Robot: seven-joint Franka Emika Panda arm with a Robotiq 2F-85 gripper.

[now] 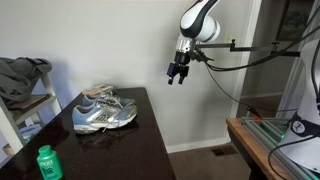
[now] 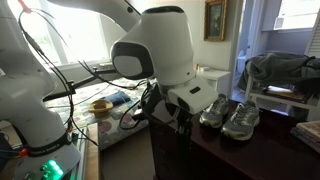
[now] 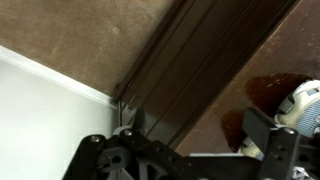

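Observation:
On the dark table (image 1: 140,155), a pair of grey-and-white sneakers (image 1: 105,113) stands side by side toward the far end. A green bottle (image 1: 49,163) is upright at the near left in exterior view 1. My gripper (image 1: 177,77) hangs in the air past the table's right side, well apart from the sneakers and higher than they are. Its fingers look spread, and nothing shows between them. The wrist view catches part of a sneaker (image 3: 303,105) at the right edge, on the tabletop.
A shelf with grey cloth (image 1: 25,78) stands behind the table at left. The wooden robot stand (image 1: 262,145) is at right, with floor between it and the table. A book (image 2: 307,135) lies at the table's far right in exterior view 2.

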